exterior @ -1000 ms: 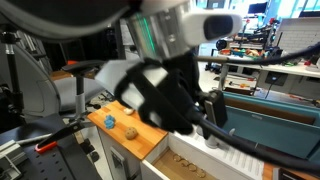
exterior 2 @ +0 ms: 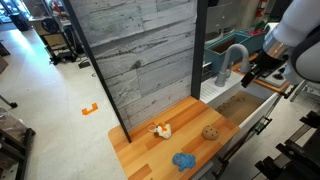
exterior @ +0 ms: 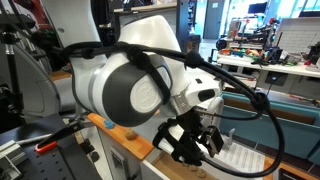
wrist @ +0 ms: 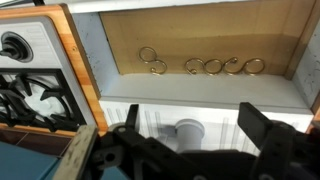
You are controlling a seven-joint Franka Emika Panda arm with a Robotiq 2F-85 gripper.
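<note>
My gripper points down at an open white drawer in the wrist view. Its dark fingers [wrist: 127,140] stand wide apart, with no object held. Several thin brass-coloured rings lie on the brown drawer floor [wrist: 190,36]: two rings are at the left, others in a row to the right. Between the fingers, farther down, a grey faucet [wrist: 189,131] shows over a ribbed white surface. In exterior view 1 the dark gripper [exterior: 203,143] is over the drawer area, its fingertips hard to make out.
A wooden counter [exterior 2: 150,160] holds a blue item [exterior 2: 184,160], a round brown item [exterior 2: 210,132] and a small white-and-orange item [exterior 2: 162,130]. A stove [wrist: 35,95] borders the drawer at left in the wrist view. The grey faucet [exterior 2: 239,52] stands behind the drawer.
The arm has drawn back from the camera in exterior view 1, its gripper moving deeper into the scene towards the sink side. The counter items appear unmoved.
</note>
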